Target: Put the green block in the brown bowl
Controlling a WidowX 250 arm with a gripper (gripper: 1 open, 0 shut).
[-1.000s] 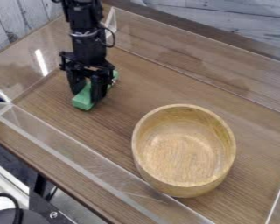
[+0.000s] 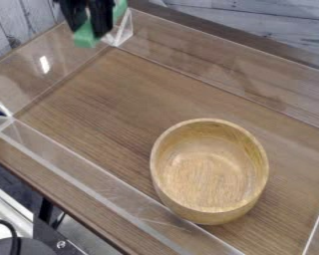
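High at the upper left, the dark gripper (image 2: 91, 22) is shut on the green block (image 2: 87, 37), whose lower part shows beneath the fingers. Part of the gripper is cut off by the top edge of the view. The round brown bowl (image 2: 162, 159) stands at the lower right with its mouth facing up and nothing inside. Block and bowl are well apart, the block being up and to the left.
Bare wooden table (image 2: 116, 110) lies between the gripper and the bowl. Clear walls (image 2: 89, 177) edge the table at the left front and the back. Dark cables (image 2: 5, 234) lie outside it at the lower left.
The gripper has risen from the table toward the top of the view, and the green block has gone up with it. The bowl has stayed in place.
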